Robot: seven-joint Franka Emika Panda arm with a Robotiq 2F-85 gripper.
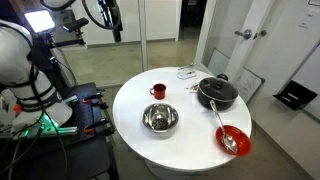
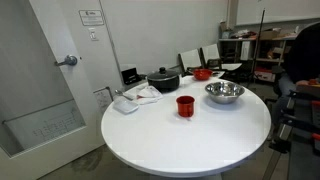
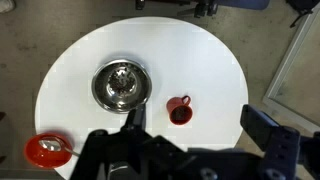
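Note:
High above the left side of the round white table (image 1: 135, 130), my gripper stands open with nothing between its fingers. In the wrist view the red mug (image 3: 180, 111) lies far below, near the gap between the dark fingers. A shiny metal bowl (image 3: 121, 84) stands beside the mug, with something small and dark inside it. Farther off are a black lidded pot (image 1: 217, 93) and a red bowl (image 1: 235, 140). A metal ladle (image 1: 220, 124) reaches from beside the pot into the red bowl.
A white cloth (image 2: 140, 96) is bunched at the table's far edge. The door (image 2: 45, 85) and wall stand close behind that side. Bare tabletop surrounds the mug, and the robot's base (image 1: 45, 105) sits beyond the table's left edge.

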